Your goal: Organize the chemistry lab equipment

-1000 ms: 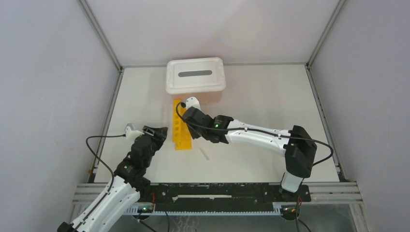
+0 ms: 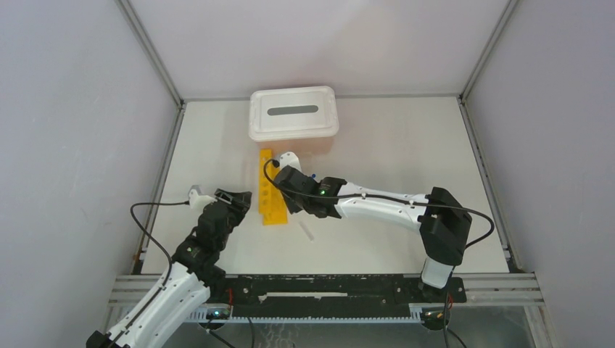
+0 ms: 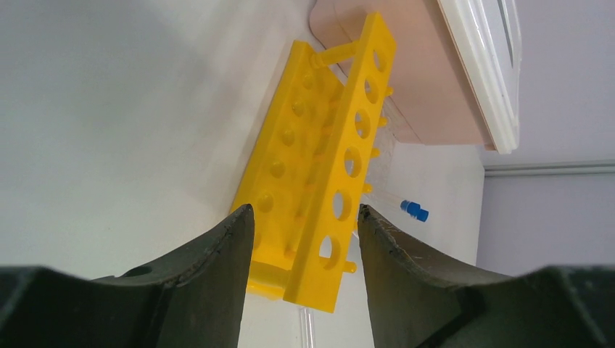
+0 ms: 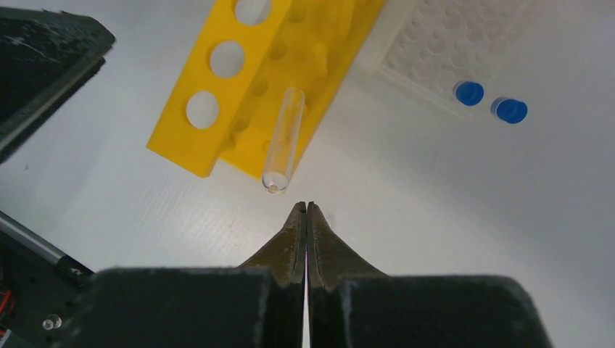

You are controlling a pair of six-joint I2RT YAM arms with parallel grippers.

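The yellow test tube rack (image 2: 266,188) (image 3: 341,174) (image 4: 181,141) lies mid-table. My left gripper (image 2: 241,199) stands open left of it, nothing between its fingers. My right gripper is shut and empty above the table beside the rack; the top view hides its tips under the arm. A clear tube (image 4: 283,138) lies over the rack's near end in the right wrist view. A translucent well plate (image 4: 428,51) lies beside the rack, with blue caps (image 4: 468,93) (image 4: 509,109). A thin clear tube (image 2: 306,230) lies on the table below the rack.
A white lidded box (image 2: 293,123) stands behind the rack. The table (image 2: 391,145) is clear at the back right and far left. My right arm spans the middle right of the table.
My right arm and wrist have shifted very slightly, the wrist a little down the top view since about a second ago. The left arm has not visibly moved.
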